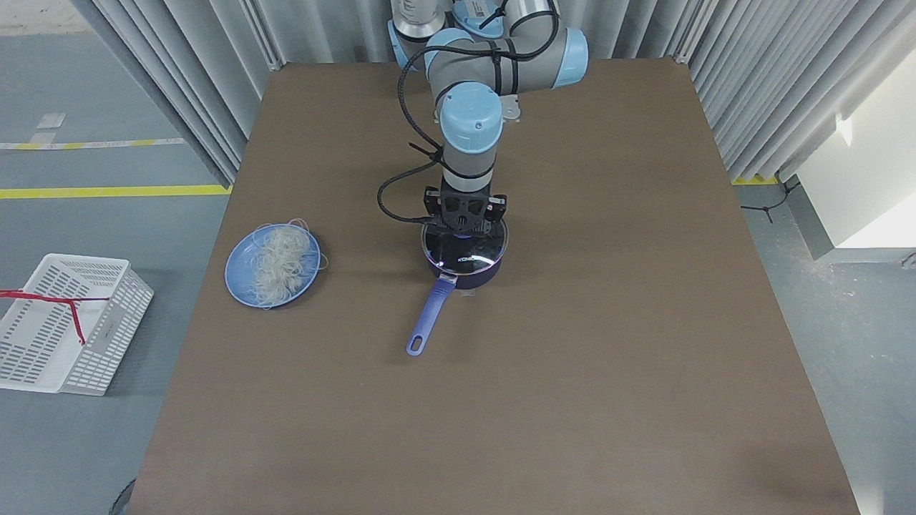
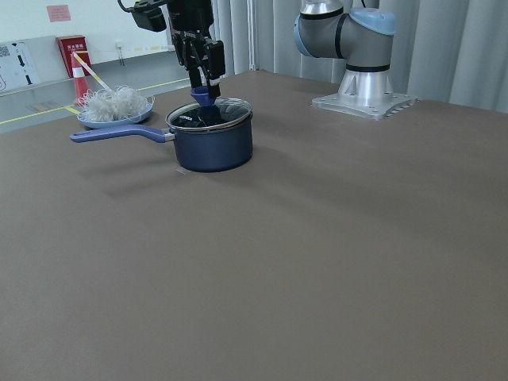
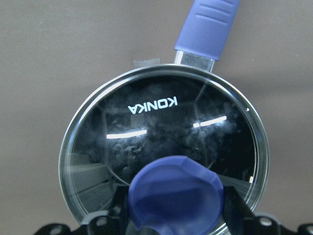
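Note:
A dark blue pot (image 2: pixel 213 151) with a long blue handle (image 1: pixel 429 317) stands on the brown table (image 1: pixel 601 343), covered by a glass lid (image 3: pixel 161 112) marked KONKA. My gripper (image 2: pixel 205 79) points down over the lid, shut on its round blue knob (image 3: pixel 175 196), which fills the space between the fingers in the wrist view. The lid appears to rest on the pot's rim.
Left of the pot, a blue plate (image 1: pixel 241 271) holds white noodle-like strands (image 1: pixel 279 262). The right and front of the table are clear. A white basket (image 1: pixel 111 335) stands on the floor at left.

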